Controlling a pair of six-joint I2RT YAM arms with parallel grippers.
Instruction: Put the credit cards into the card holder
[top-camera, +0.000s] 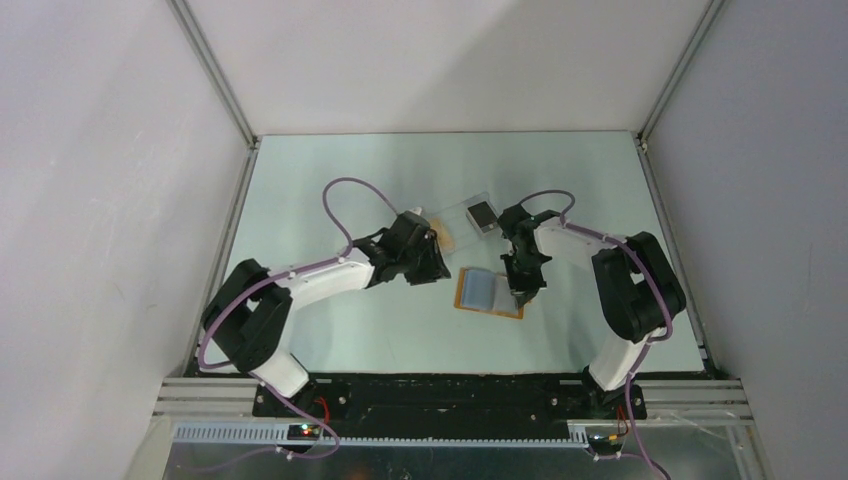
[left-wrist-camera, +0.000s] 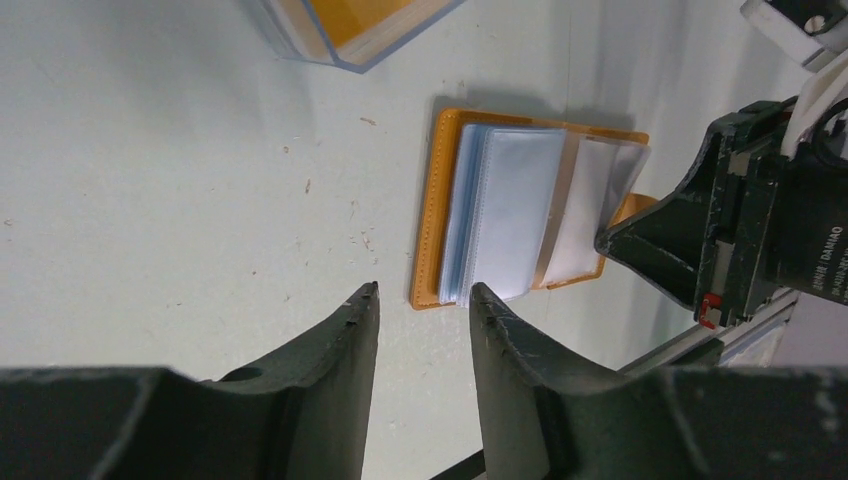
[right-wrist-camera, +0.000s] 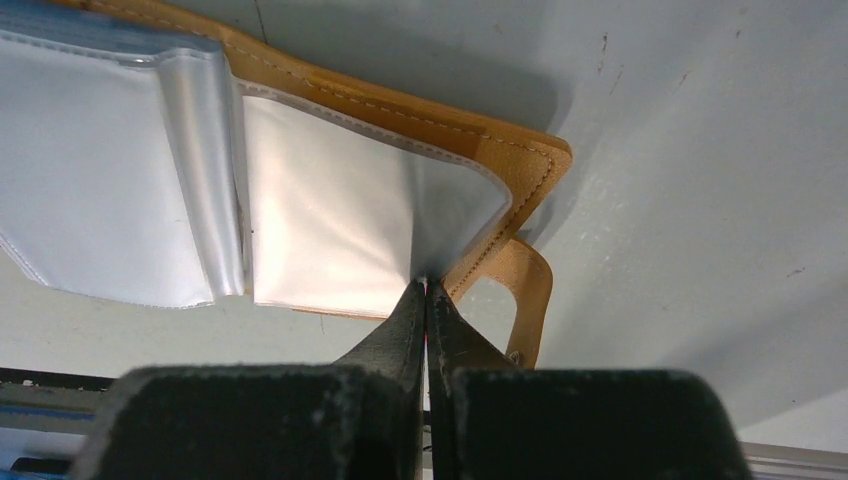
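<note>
The tan card holder (top-camera: 490, 292) lies open on the table, its clear, pale sleeves (left-wrist-camera: 515, 210) fanned across it. To its left, my left gripper stands apart from it with its fingers parted and nothing between them. My right gripper is shut over the holder's right part. Its fingertips meet the lower edge of the rightmost sleeve (right-wrist-camera: 330, 200); whether that thin edge is pinched between them cannot be told. A tan clasp strap (right-wrist-camera: 530, 290) sticks out beside the right fingers. I cannot make out any separate credit card.
Behind the holder stands a clear box (left-wrist-camera: 365, 60) with a tan thing inside; in the top view a dark rectangular item (top-camera: 482, 215) lies in its right part. The table in front of the holder is clear.
</note>
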